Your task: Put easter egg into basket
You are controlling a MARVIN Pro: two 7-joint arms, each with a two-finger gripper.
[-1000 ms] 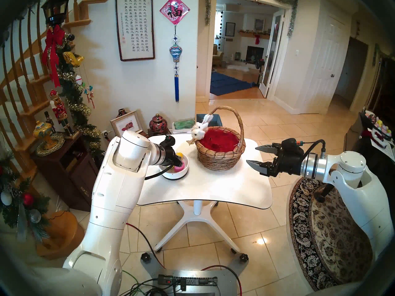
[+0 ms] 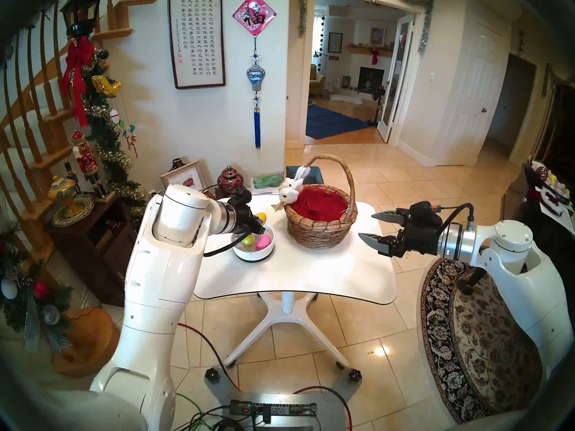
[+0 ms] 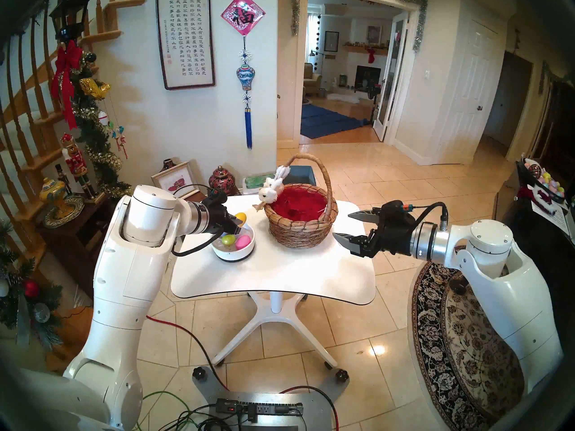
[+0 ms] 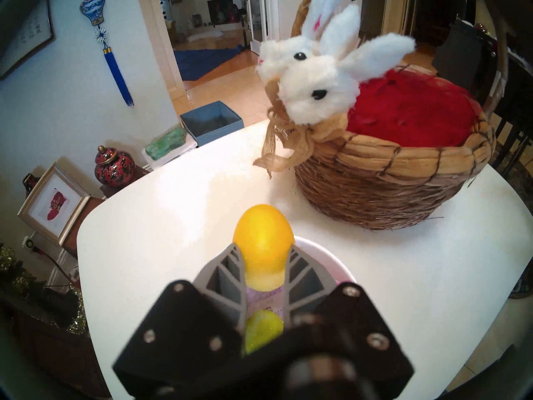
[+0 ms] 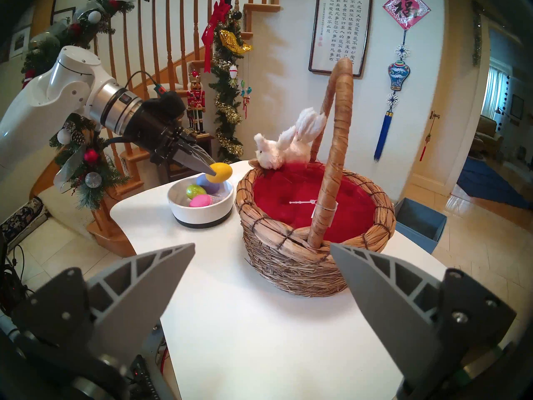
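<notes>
My left gripper is shut on the yellow egg (image 4: 263,234), one finger at each side of it. In the right wrist view this egg hangs just over the rim of the white bowl (image 5: 199,214). Inside the bowl lie a green egg (image 5: 195,191), a pink egg (image 5: 201,200) and a blue egg (image 5: 210,182). To the bowl's right stands the wicker basket (image 2: 319,234), lined with red stuffing (image 4: 413,110) and topped by a tall handle. My right gripper is open on the basket's near right side, its fingers wide apart and empty.
A white plush bunny (image 4: 320,83) with a burlap bow sits on the basket's left rim. The white table (image 2: 326,275) is bare in front of bowl and basket. A blue box (image 4: 212,121) stands beyond the far edge.
The left gripper has risen, lifting the yellow egg out from among the other eggs to above the bowl. Its arm has drawn up and slightly back. The right arm stays put.
</notes>
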